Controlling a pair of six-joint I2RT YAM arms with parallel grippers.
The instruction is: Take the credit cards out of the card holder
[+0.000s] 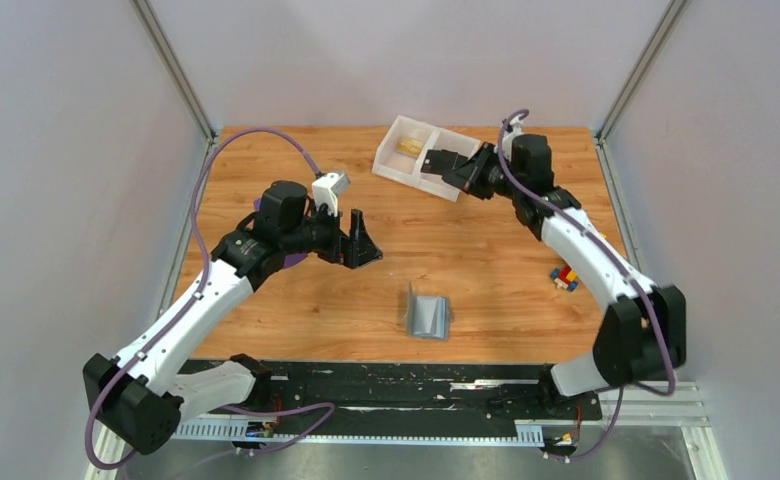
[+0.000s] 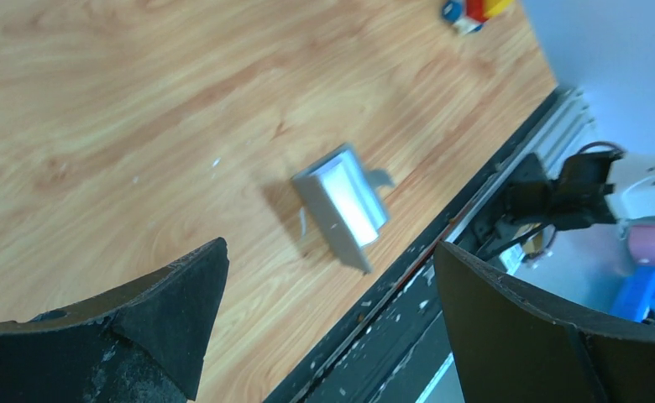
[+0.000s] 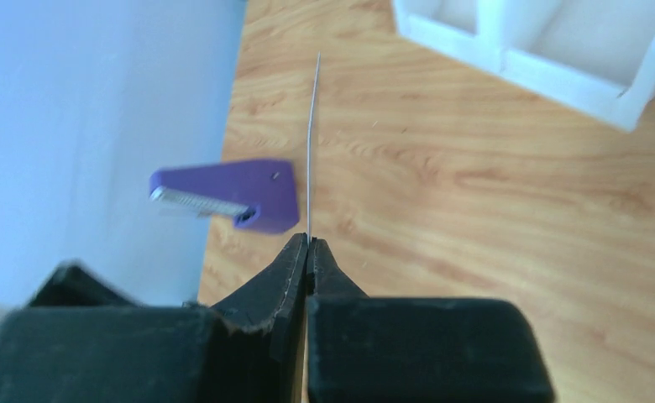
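Note:
A black card (image 1: 442,161) is pinched at one end by my right gripper (image 1: 465,178), over the right side of the white tray. Edge-on, that same card (image 3: 311,143) shows as a thin line rising from the shut fingertips. The grey card holder (image 1: 429,316) stands spread open on the table near the front edge; the left wrist view shows the holder (image 2: 337,204) with pale inner sleeves. My left gripper (image 1: 371,240) is open and empty, behind and to the left of the holder.
The two-compartment white tray (image 1: 397,175) has a gold card (image 1: 410,146) in its left compartment; the right one is partly covered. Toy bricks (image 1: 565,278) lie at the right. In the right wrist view a purple object (image 3: 271,194) sits by the wall. Mid-table is clear.

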